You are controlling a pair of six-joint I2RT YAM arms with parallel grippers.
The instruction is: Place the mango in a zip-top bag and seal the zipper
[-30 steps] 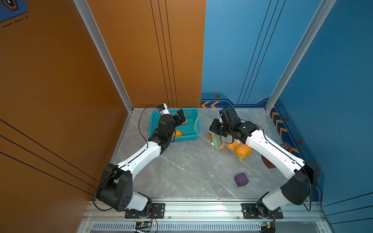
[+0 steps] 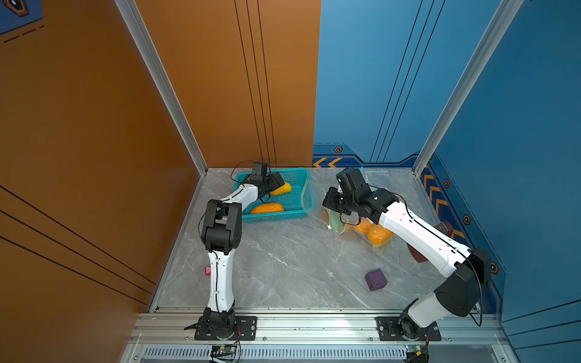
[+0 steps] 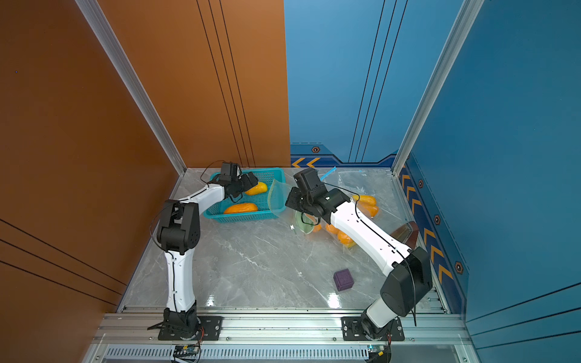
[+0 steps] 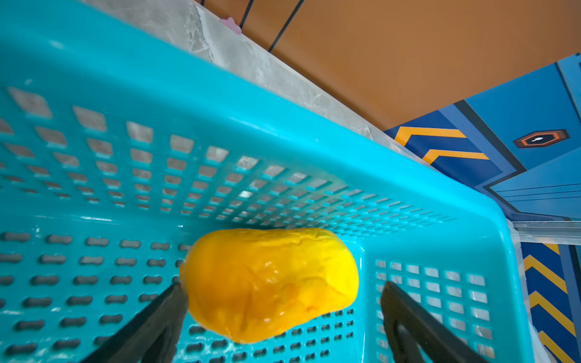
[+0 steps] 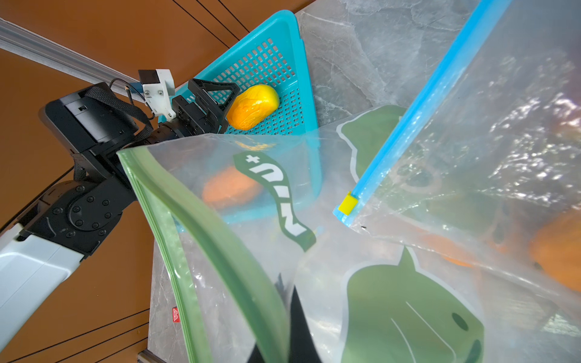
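Observation:
A yellow-orange mango [image 4: 266, 284] lies on the floor of the turquoise basket [image 4: 242, 84], near its back wall. My left gripper stands open over it, one blurred finger on either side, with a gap to the right finger. In the right wrist view the same mango [image 5: 254, 107] shows beside the left fingers. My right gripper is shut on the green zip edge of a clear bag [image 5: 181, 242]. The two green strips stand apart at the left, so the mouth gapes there. Its lower part is out of view.
A second orange fruit [image 2: 266, 208] lies at the basket's front. A blue-zipped bag [image 5: 417, 109] with a yellow slider lies beside the held bag; orange fruits [image 2: 379, 234] lie beneath the right arm. A purple cube [image 2: 375, 279] stands nearer the front. Front middle table is clear.
The left arm has swung up and inward, bringing its gripper down into the basket around the mango. The right arm has shifted very slightly left and still holds the bag edge.

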